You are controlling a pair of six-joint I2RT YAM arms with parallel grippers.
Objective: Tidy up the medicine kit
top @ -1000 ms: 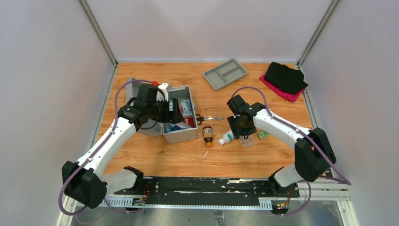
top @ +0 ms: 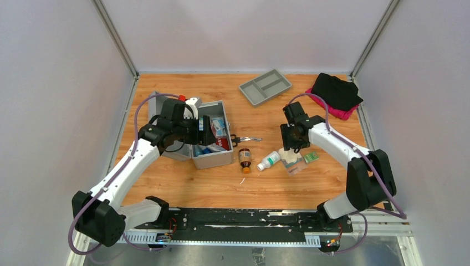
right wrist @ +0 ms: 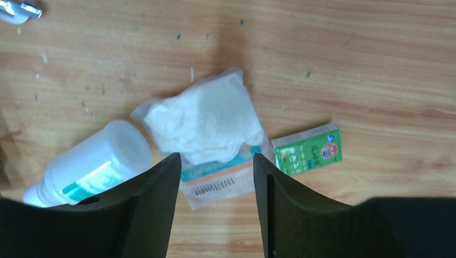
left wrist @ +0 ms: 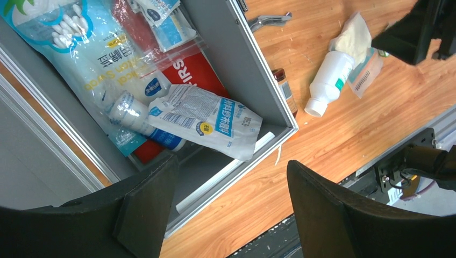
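The grey medicine kit [top: 215,161] stands with its lid folded to the left. Inside, the left wrist view shows a cotton swab bag [left wrist: 70,48], a white-and-blue packet [left wrist: 207,118], a bottle with a blue cap [left wrist: 132,114] and a red pack [left wrist: 196,75]. Over the kit hangs my left gripper, fingers apart and empty. My right gripper is open above a clear packet with white material [right wrist: 204,121]. A white bottle [right wrist: 91,166] lies left of that packet, a small green box [right wrist: 309,150] right of it. An amber bottle [top: 245,158] lies beside the kit.
Scissors [top: 249,139] lie right of the kit. The grey compartment tray [top: 258,97] is empty at the back. Black cloth [top: 335,91] and pink cloth [top: 345,114] are stacked at the back right. The front strip of table is clear.
My right gripper has moved right and slightly back, from near the white bottle to over the clear packet's upper part, uncovering more of the packet. The left arm looks unmoved.
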